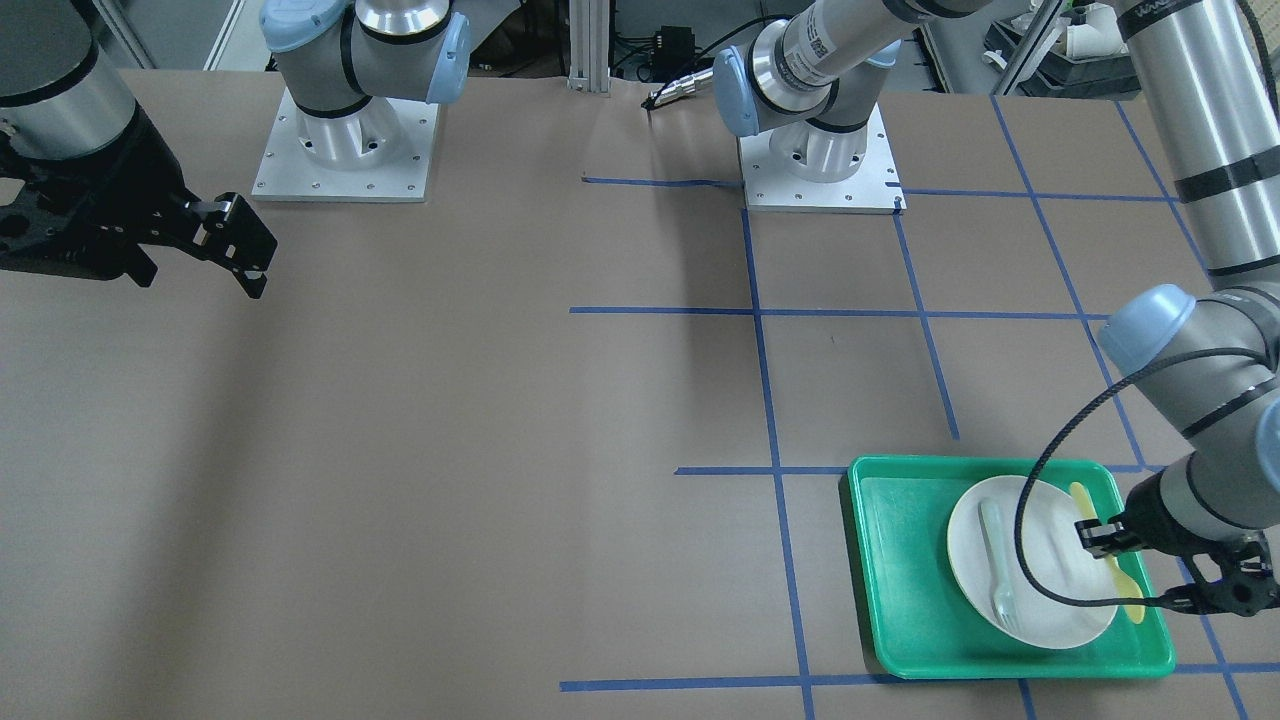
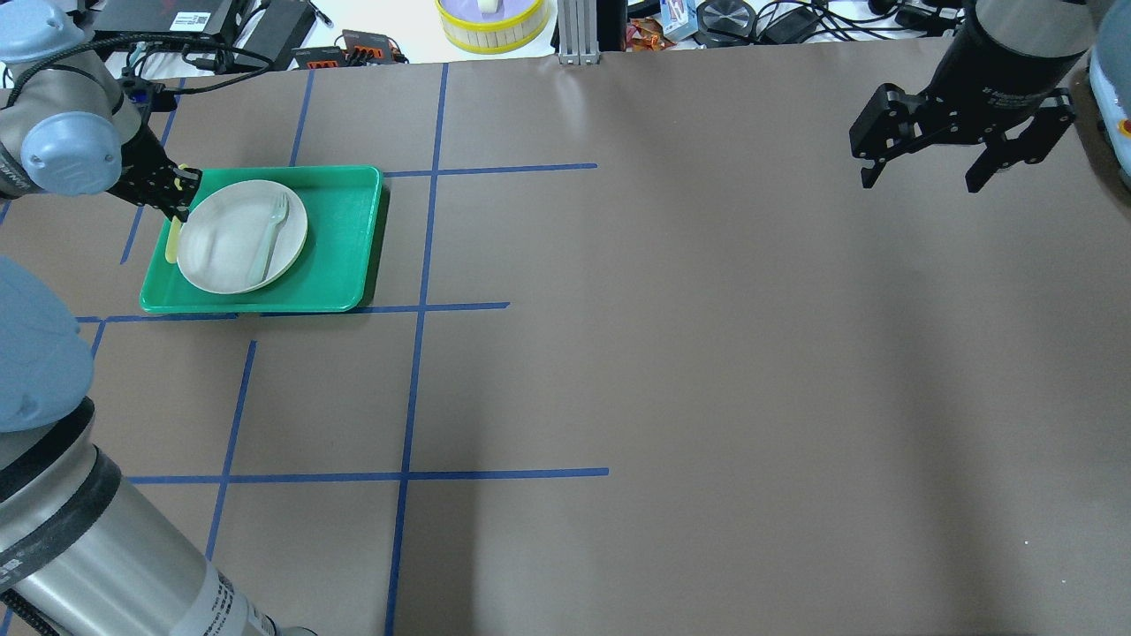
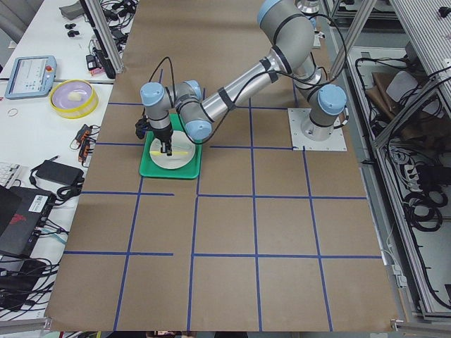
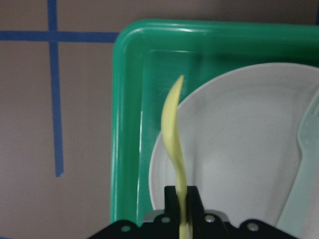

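Note:
A green tray (image 1: pixel 889 576) holds a white plate (image 4: pixel 234 134) with a pale mint fork (image 4: pixel 305 169) on it. My gripper is shut on a yellow utensil (image 4: pixel 171 132), held over the plate's rim and the tray's inner edge in the left wrist view. In the front view the gripper (image 1: pixel 1098 540) is at the plate's right side, the yellow utensil reaching out from it. The top view shows the gripper at the tray's left, partly covering the utensil.
Other arms stand around the table; a black gripper (image 2: pixel 944 143) hangs at the top right of the top view. The table (image 2: pixel 742 371) beside the tray is clear. Cables and a yellow-rimmed container (image 3: pixel 74 98) are on a white side bench.

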